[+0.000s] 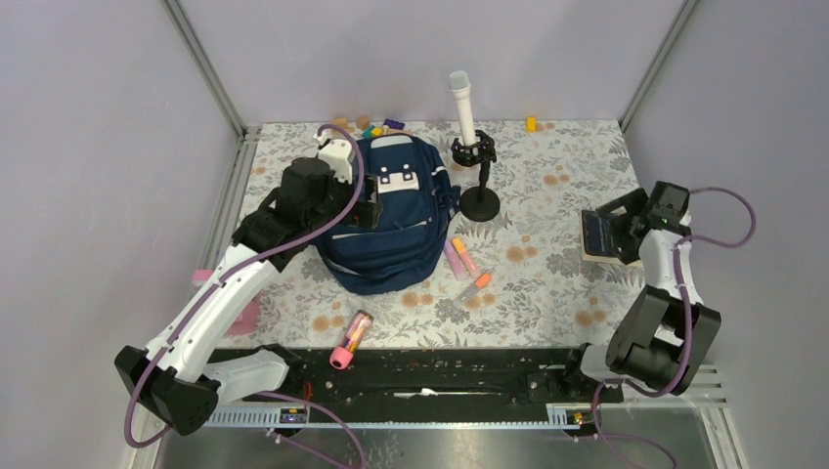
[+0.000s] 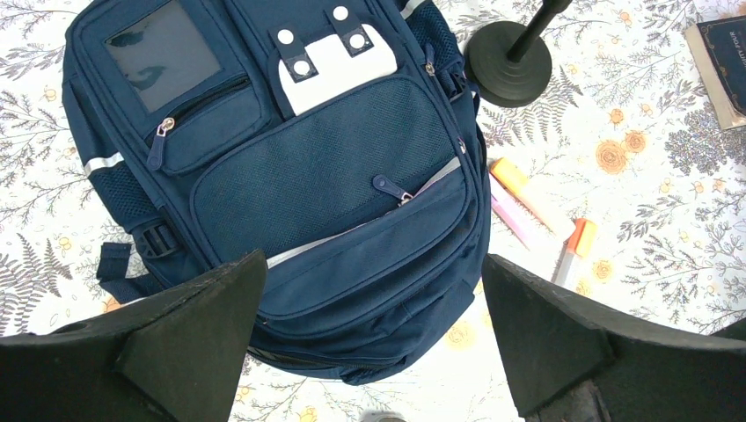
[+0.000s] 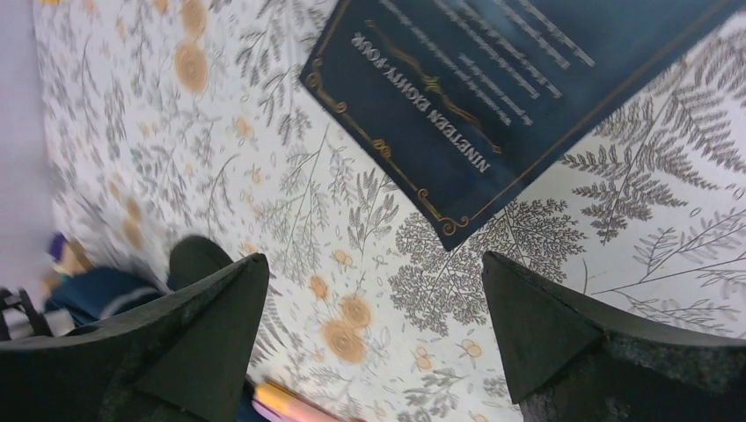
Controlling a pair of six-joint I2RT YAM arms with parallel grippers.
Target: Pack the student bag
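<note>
The navy backpack (image 1: 391,244) lies flat on the left of the patterned table. My left gripper hangs open above it with nothing between the fingers. A dark hardback book (image 3: 457,105) lies at the table's right side, with my right gripper open over it, the book beyond the fingertips. Highlighters (image 2: 528,198) with yellow and orange caps and a pink one lie right of the bag. A clear pink-capped tube of pens (image 1: 356,330) lies near the front edge.
A black stand (image 1: 480,201) with a white tube rises behind the bag's right. Small coloured pieces lie at the back edge, a pink item (image 1: 244,315) at front left. The table's middle right is clear.
</note>
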